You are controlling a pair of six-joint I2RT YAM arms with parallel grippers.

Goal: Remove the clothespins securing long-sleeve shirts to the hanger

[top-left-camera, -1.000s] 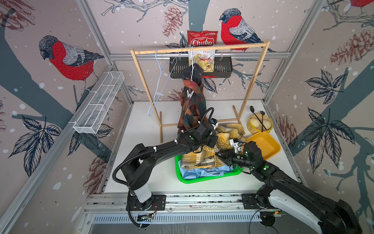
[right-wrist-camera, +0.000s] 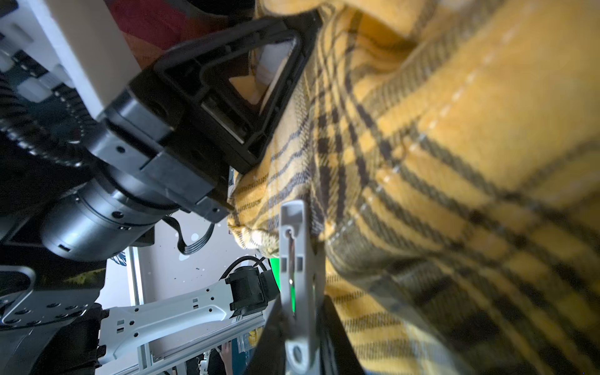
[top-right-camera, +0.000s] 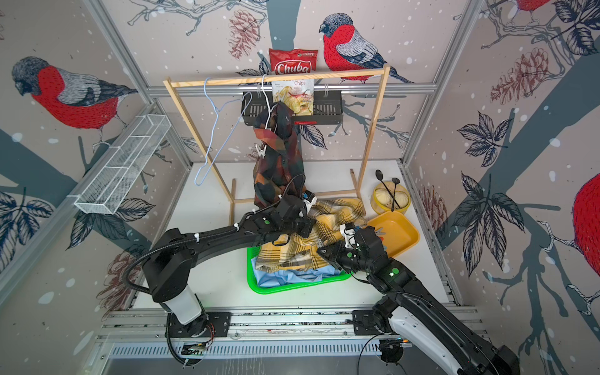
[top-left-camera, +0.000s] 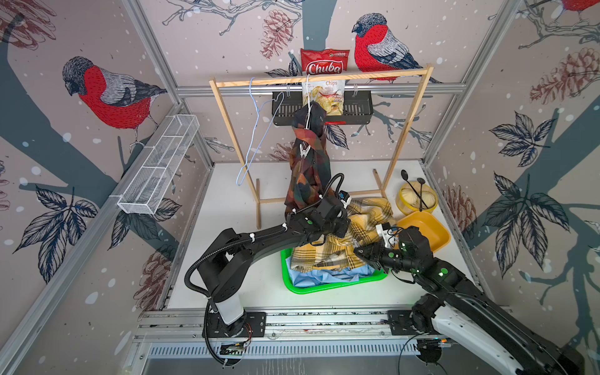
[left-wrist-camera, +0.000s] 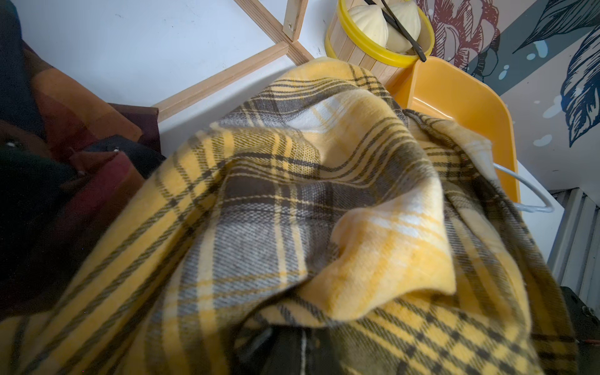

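Observation:
A yellow plaid shirt (left-wrist-camera: 375, 162) lies heaped over blue cloth (top-left-camera: 300, 278) in the green tray (top-left-camera: 293, 287). My left gripper is shut, pushed into the plaid, nothing clearly between its mostly hidden fingertips. At the right wrist, a pale clothespin (right-wrist-camera: 293, 218) stands upright between the dark fingers of my right gripper; whether they grip it is unclear. A dark red-green shirt (top-left-camera: 309, 165) hangs on a white hanger (top-left-camera: 308, 93), with a pale clothespin (top-left-camera: 304, 150) on it.
One empty blue hanger hangs left on the wooden rack (top-left-camera: 387, 73). An orange bin (top-left-camera: 437, 234) and yellow steamer (top-left-camera: 406, 203) with black spoons stand right. My two wrists are very close together. The table (top-left-camera: 206, 250) is clear at left.
My right arm has shifted slightly right, away from the left gripper. The left arm and hanging shirt are almost unchanged.

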